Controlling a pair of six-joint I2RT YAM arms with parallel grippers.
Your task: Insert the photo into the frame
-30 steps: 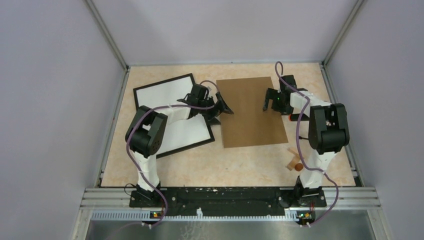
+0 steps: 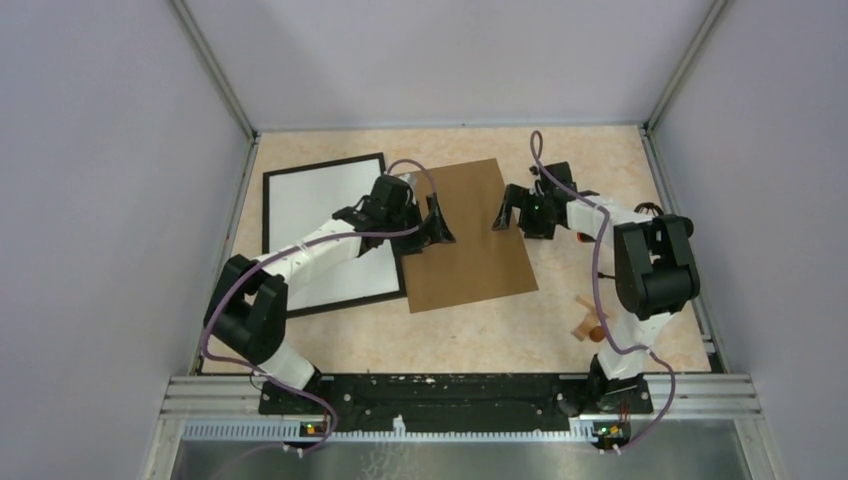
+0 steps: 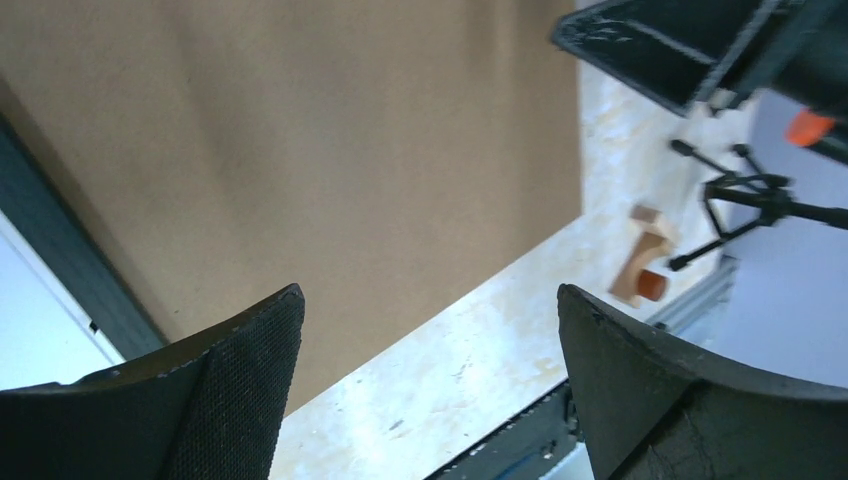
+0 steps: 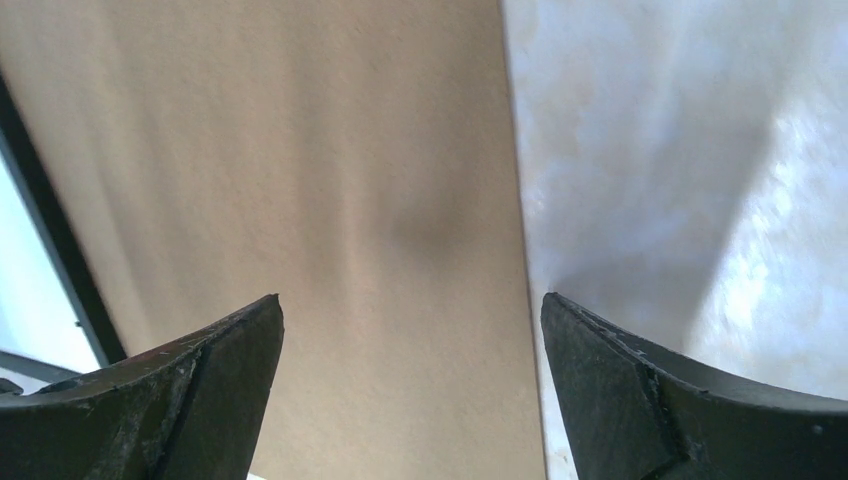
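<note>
A square brown board (image 2: 465,270) lies in the middle of the table, its left edge against the black frame (image 2: 330,306) with a white inside (image 2: 320,200). My open left gripper (image 2: 432,222) is over the board's left part; its wrist view shows brown board (image 3: 330,150) and the frame's dark edge (image 3: 80,250). My open right gripper (image 2: 506,208) is at the board's right edge; in the right wrist view that edge runs between its fingers, with bare tabletop beside it.
At the right, small wooden pieces (image 2: 585,320), an orange item (image 3: 650,285) and black rod-like parts (image 3: 770,205) lie on the table. The front strip of tabletop (image 2: 470,340) is clear.
The brown board has shifted toward the left and front, and both grippers have moved left with it. The frame moved slightly left. The left arm's elbow has come forward.
</note>
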